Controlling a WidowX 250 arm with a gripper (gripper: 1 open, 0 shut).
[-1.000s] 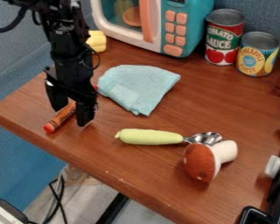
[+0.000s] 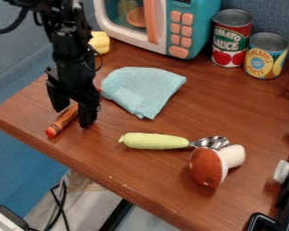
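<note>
The black gripper [image 2: 75,106] hangs low at the left end of the wooden table, over an orange cylindrical item [image 2: 57,128] with a red end that lies near the edge. I cannot tell whether its fingers touch that item or how far apart they stand. To its right are a folded light blue cloth [image 2: 142,88] and, lower, a metal scoop [image 2: 211,143] with a pale yellow-green handle and a brown-and-white toy mushroom [image 2: 208,166].
A toy microwave [image 2: 183,41] stands at the back, a yellow object [image 2: 98,43] left of it. Two cans, tomato sauce [image 2: 230,41] and a yellow one [image 2: 265,56], stand back right. A black appliance [image 2: 280,189] borders the right. The table's middle right [image 2: 226,99] is clear.
The gripper has shifted very slightly at the left of the table; the objects on the table look unchanged.
</note>
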